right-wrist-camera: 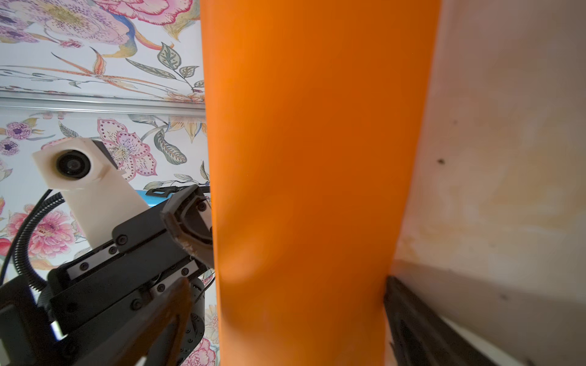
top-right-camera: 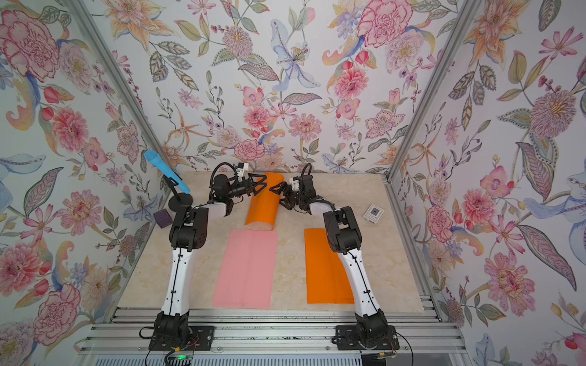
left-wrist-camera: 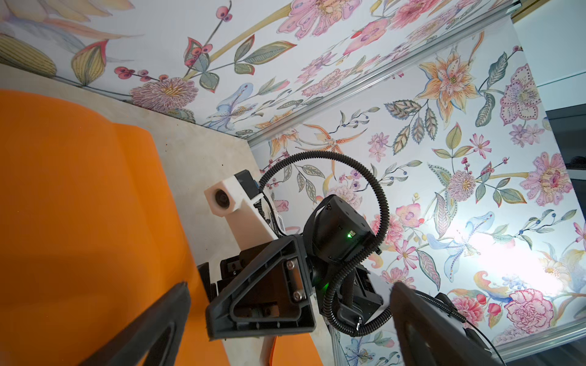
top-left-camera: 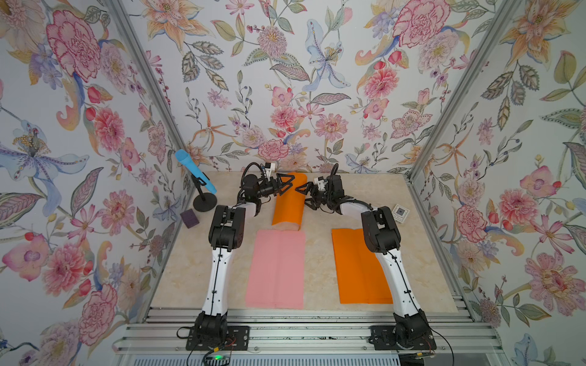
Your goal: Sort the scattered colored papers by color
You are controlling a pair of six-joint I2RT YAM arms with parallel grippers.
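A curved orange paper (top-left-camera: 288, 209) arches up at the back middle of the table, with a strip of bare table showing under its front edge. My left gripper (top-left-camera: 290, 183) stands open at the left of the arch, one finger reaching over it. On its other side my right gripper (top-left-camera: 303, 195) is also open. In the right wrist view the orange paper (right-wrist-camera: 311, 170) rises between its spread fingers. A flat pink paper (top-left-camera: 274, 268) lies at the front left, and a flat orange paper (top-left-camera: 360, 268) at the front right, partly hidden by my right arm.
A blue microphone (top-left-camera: 194, 169) on a black stand and a small dark box (top-left-camera: 189, 218) stand at the left. A white card-like object (top-left-camera: 399, 213) lies at the right edge. The table's back right is clear except for the white card-like object.
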